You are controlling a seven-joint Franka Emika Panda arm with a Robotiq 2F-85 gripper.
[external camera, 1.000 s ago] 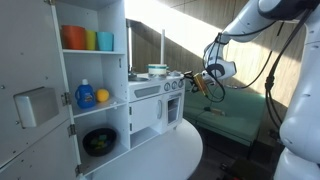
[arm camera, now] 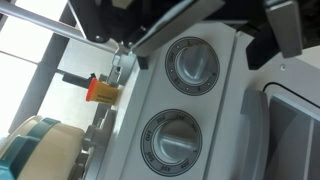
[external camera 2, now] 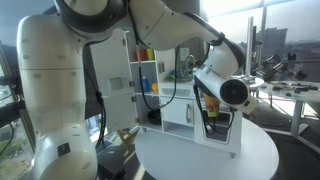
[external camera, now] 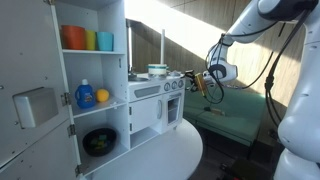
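My gripper is open, its dark fingers spread at the top of the wrist view with nothing held between them. Below and between them is one round stove knob (arm camera: 193, 64), with a second knob (arm camera: 171, 143) farther down the same white panel (arm camera: 133, 116). Both knobs have grey grips and marked dials. In exterior view 1 the gripper (external camera: 190, 76) is at the right end of the toy kitchen's stove front (external camera: 160, 88). Contact with a knob cannot be made out.
A pale pot with a green band (arm camera: 40, 150) stands on the stovetop, near a small orange and yellow object (arm camera: 103, 92). Shelves at the left hold coloured cups (external camera: 74, 38), a blue bottle (external camera: 84, 96) and a black bowl (external camera: 99, 141). The white round table (external camera 2: 190, 160) is largely clear in front.
The kitchen items look unmoved.
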